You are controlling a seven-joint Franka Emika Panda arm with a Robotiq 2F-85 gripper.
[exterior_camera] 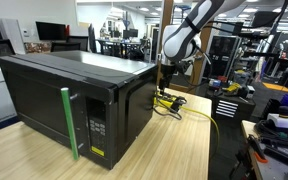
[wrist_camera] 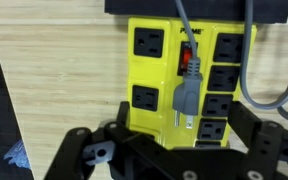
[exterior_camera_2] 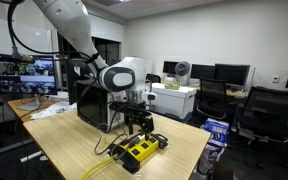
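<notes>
A yellow power strip (wrist_camera: 165,73) with black outlets fills the middle of the wrist view. On top of it lies a grey plug (wrist_camera: 187,92), its cord running up over a red switch (wrist_camera: 186,60) and its bare prongs pointing toward my gripper. My gripper is open above the strip, with one finger on either side of the plug's line and nothing held. Seen from exterior view 2, the strip (exterior_camera_2: 142,153) rests on the table right below the gripper (exterior_camera_2: 134,124). Contact between fingers and strip cannot be made out.
A large black microwave (exterior_camera: 79,98) stands on the table beside the arm. A yellow cord (exterior_camera_2: 95,168) and grey cables (wrist_camera: 273,97) lie around the strip. Bare tabletop (exterior_camera_2: 189,145) extends to its right in exterior view 2.
</notes>
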